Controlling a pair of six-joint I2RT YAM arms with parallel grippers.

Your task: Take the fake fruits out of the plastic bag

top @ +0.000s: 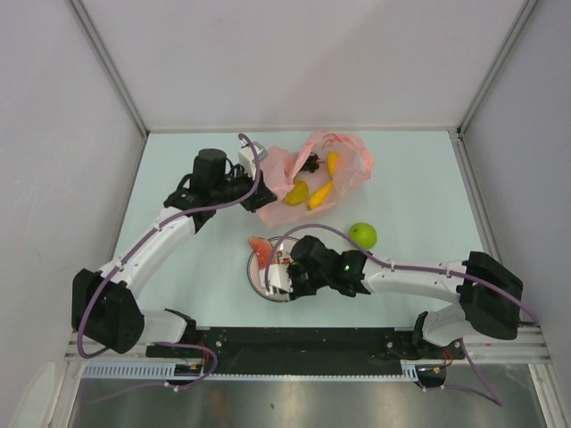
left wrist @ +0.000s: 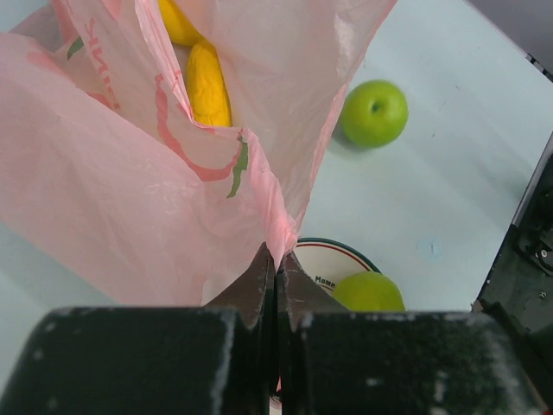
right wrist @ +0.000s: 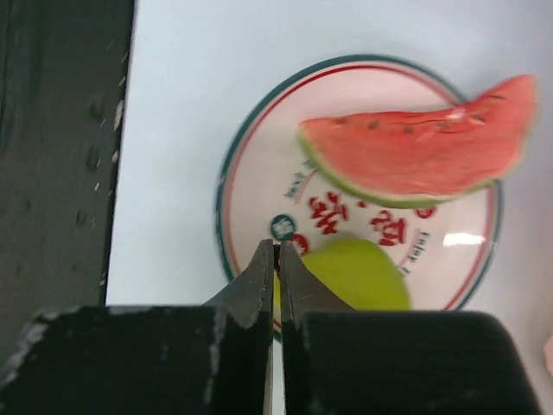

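My left gripper is shut on a gathered corner of the pink plastic bag (left wrist: 104, 173), at the bag's left in the top view. Inside lie yellow fruits (top: 321, 193) and a dark bunch (top: 310, 163). My right gripper is shut over the plate (right wrist: 259, 164), which holds a watermelon slice (right wrist: 406, 151) and a yellow-green fruit (right wrist: 354, 272); nothing clear shows between its fingers. A green apple (left wrist: 373, 112) lies on the table, right of the plate in the top view.
The white table (top: 419, 205) is clear at the right and far left. Dark arm bases and a black strip line the near edge.
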